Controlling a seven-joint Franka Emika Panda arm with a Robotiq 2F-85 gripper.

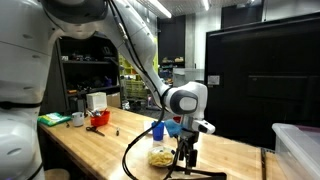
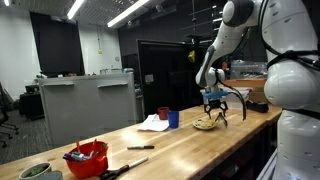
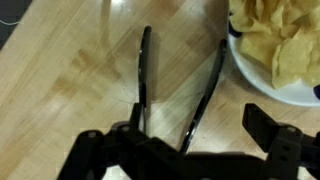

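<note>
Open, my gripper is over the wooden table, its dark fingers [image 3: 272, 140] wide apart in the wrist view. Two thin black strips, which look like the arms of black tongs [image 3: 205, 100], lie in the gap as seen from above; their lower ends are hidden by the gripper. Contact between fingers and strips cannot be made out. A white bowl of yellow chips [image 3: 285, 45] stands at the upper right of that view. In exterior view 1 the bowl [image 1: 160, 157] is left of my gripper [image 1: 189, 158], and a black object [image 1: 205, 175] lies on the table below it.
A blue cup [image 1: 158, 130] stands behind the bowl. The red basket [image 2: 86, 160], dark-handled tools [image 2: 122, 169] and a white cloth [image 2: 153, 124] are farther along the table. A translucent bin [image 1: 297, 145] is at the right. Dark-handled tools lie on the wood between the basket and bowl.
</note>
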